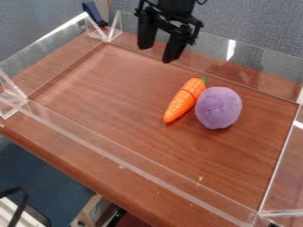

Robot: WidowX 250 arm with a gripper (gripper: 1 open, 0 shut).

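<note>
A black gripper [158,43] hangs at the top centre of the camera view, above the far part of the wooden surface, its two fingers apart with nothing seen between them. Below it and to the right lies an orange toy carrot [183,100], tilted diagonally with its green top toward the back. Just right of the carrot sits a round purple object [218,109], perhaps a plush vegetable.
Clear plastic walls [142,164] border the wooden surface [95,97]. The left and front of the surface are empty. A dark object [92,12] stands at the back left corner. Outside, at bottom left, is a blue floor with some equipment.
</note>
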